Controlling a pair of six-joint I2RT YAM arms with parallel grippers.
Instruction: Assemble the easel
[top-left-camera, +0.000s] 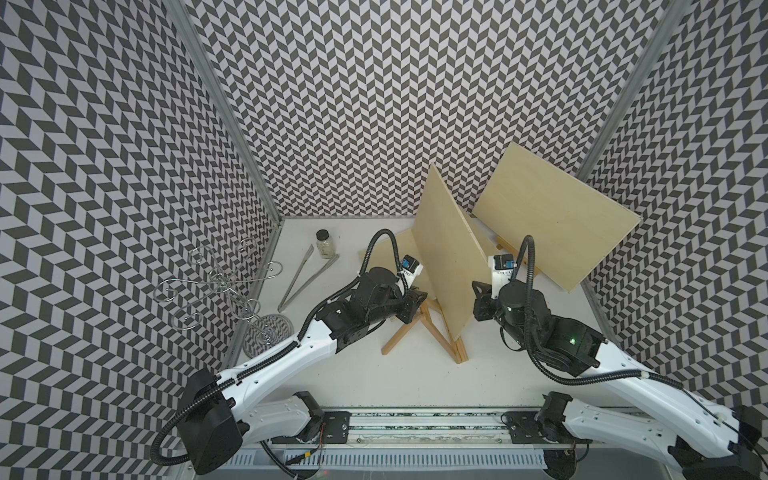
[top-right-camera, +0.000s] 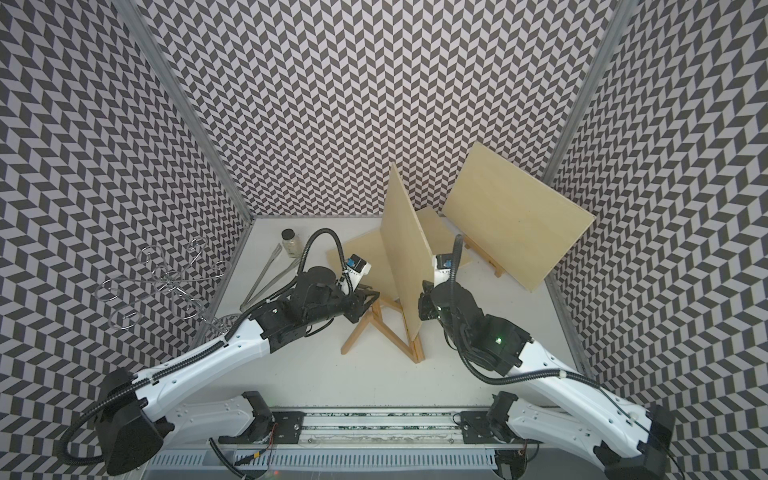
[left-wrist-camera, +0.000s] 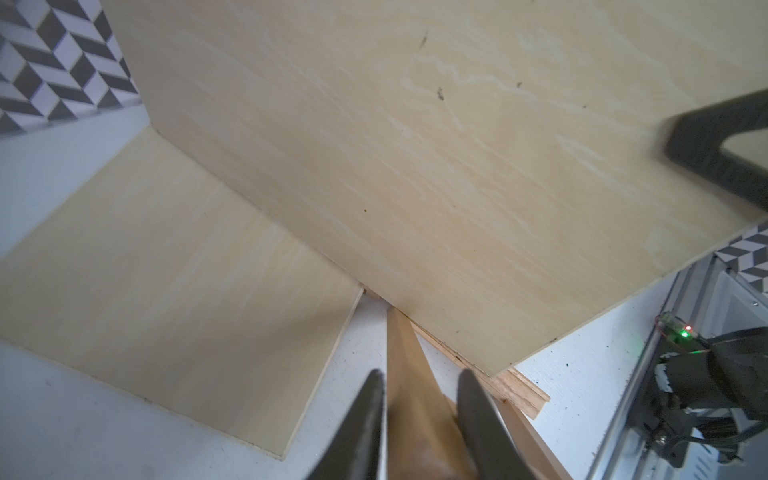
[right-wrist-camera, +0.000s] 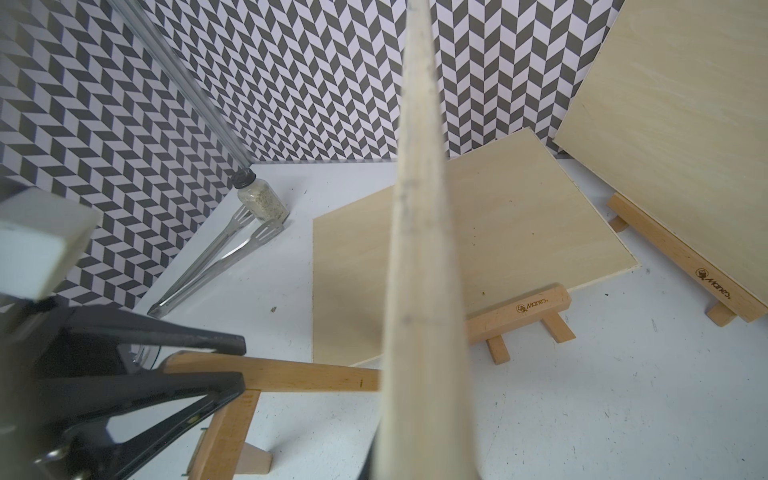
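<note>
A tan board stands on edge mid-table, above a wooden easel frame whose legs show at its front. My left gripper is at the board's left side, low by the frame; in the left wrist view its fingers are blurred around a wooden member, the grip unclear. My right gripper is against the board's right side; in the right wrist view its fingertips barely show at the bottom, astride the board's pale edge.
A second board leans on a ledge at back right. Another board lies flat. Tongs, a jar and wire racks occupy the left. The front table is clear.
</note>
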